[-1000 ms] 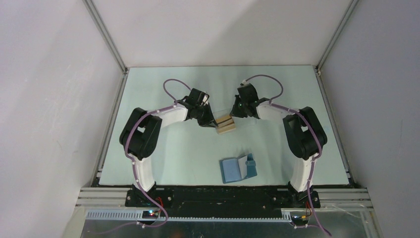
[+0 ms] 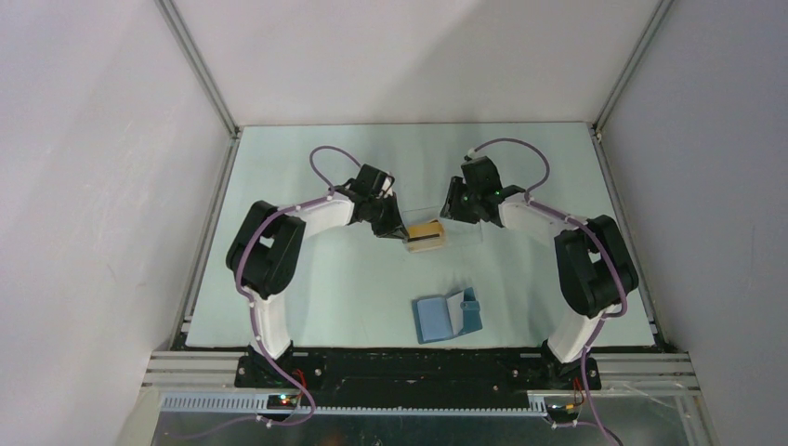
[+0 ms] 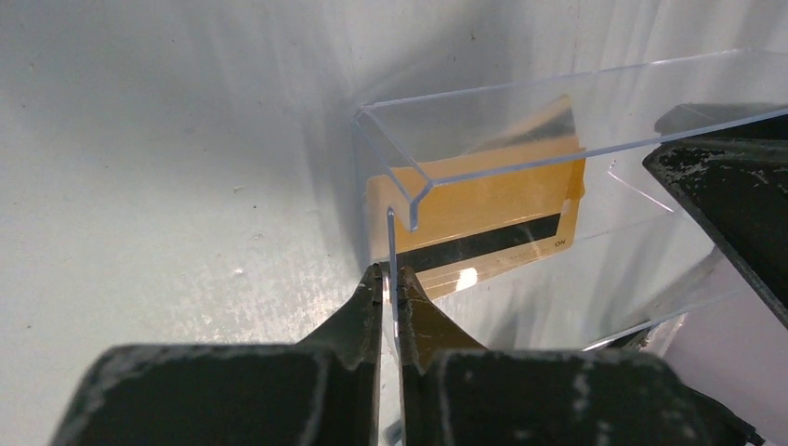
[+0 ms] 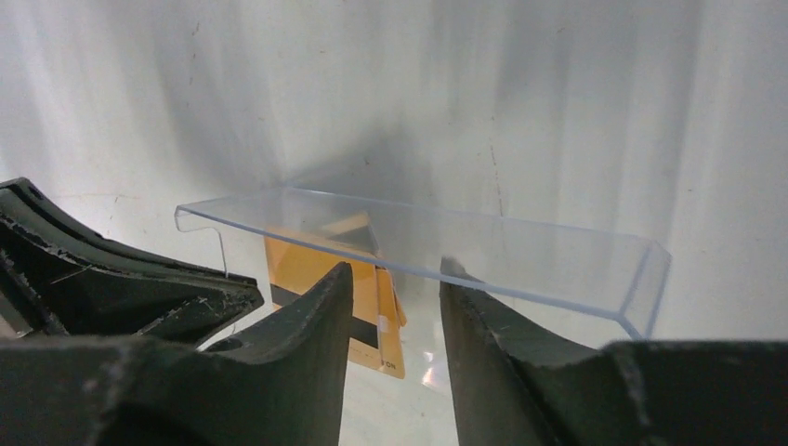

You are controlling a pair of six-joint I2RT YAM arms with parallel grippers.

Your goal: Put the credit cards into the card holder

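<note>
A clear plastic card holder [image 3: 520,102] lies on the table between the arms. Inside its left part rest orange cards with a dark stripe [image 3: 488,206], lying slightly slanted; how many cannot be told. My left gripper is shut on the thin clear wall at the holder's left end. Over the holder, right of the cards, my right gripper stands part open with its fingers apart. One of those fingers [image 4: 340,288] overlaps the cards' middle in the right wrist view, and their right edge shows between the fingers, but nothing appears gripped between them.
A blue case [image 2: 434,319] with a pale flap sits near the table's front edge, below the holder. White table surface [image 2: 307,163] is free on both sides and behind. The two grippers are close together over the holder.
My right gripper has moved right and its fingers have come away from the cards' edge. The cards lie less tilted than a second ago. The left arm has barely moved.
</note>
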